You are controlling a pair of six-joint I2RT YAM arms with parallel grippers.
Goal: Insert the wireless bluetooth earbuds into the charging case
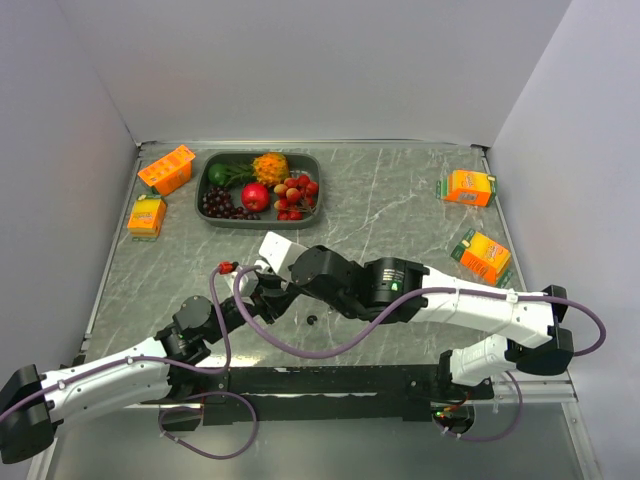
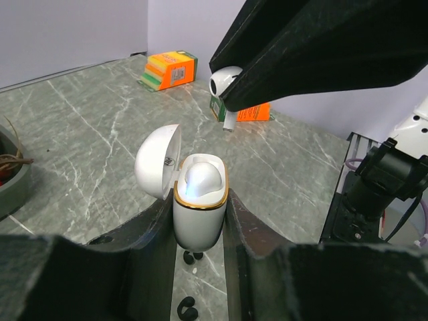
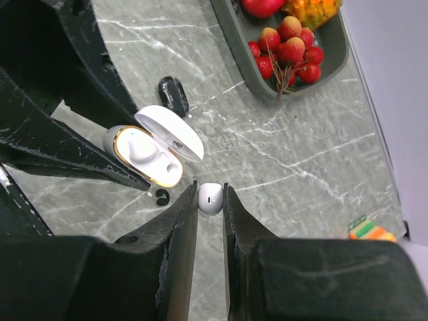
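The open white charging case (image 2: 199, 221) is held in my left gripper, shut on it; its lid (image 2: 152, 162) stands up, and one earbud sits inside with the other slot (image 3: 168, 168) empty. My right gripper is shut on a white earbud (image 2: 224, 81), held just above and beside the case, its stem pointing down in the left wrist view. In the top view the right arm hides most of the case.
A tray of fruit (image 1: 230, 220) stands at the back left. Orange boxes (image 1: 467, 186) lie along both sides. Small black pieces (image 2: 188, 307) lie on the marble surface below.
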